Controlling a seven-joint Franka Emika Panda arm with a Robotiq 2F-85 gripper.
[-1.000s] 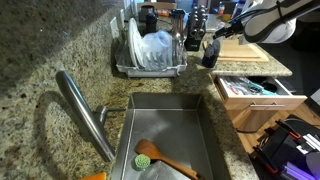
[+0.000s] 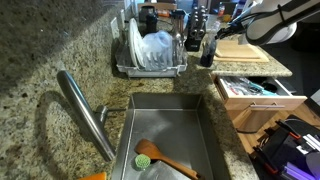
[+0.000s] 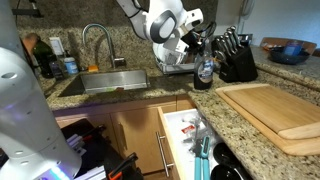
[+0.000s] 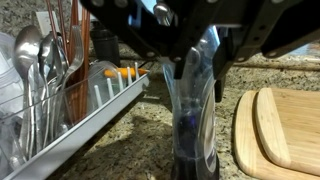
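Observation:
A clear plastic bottle with a dark band [image 3: 205, 71] stands on the counter beside the dish rack. In exterior view 1 the same bottle [image 2: 208, 51] is small and dark. My gripper [image 3: 197, 46] is at its upper part, reaching in from the white arm. From the wrist, the bottle [image 4: 194, 125] rises between the dark fingers of my gripper. Whether both fingers press on it cannot be made out.
A dish rack [image 2: 150, 70] with plates lies left of the bottle, its cutlery holder [image 4: 95, 125] close by. Wooden boards [image 3: 275, 105] occupy the counter on the other side. A knife block [image 3: 234, 60] stands behind, and an open drawer [image 3: 185, 125] juts out in front.
Around the bottle's top, the gripper and bottle look slightly shifted in exterior view 1. The rack, sink and drawer are unchanged.

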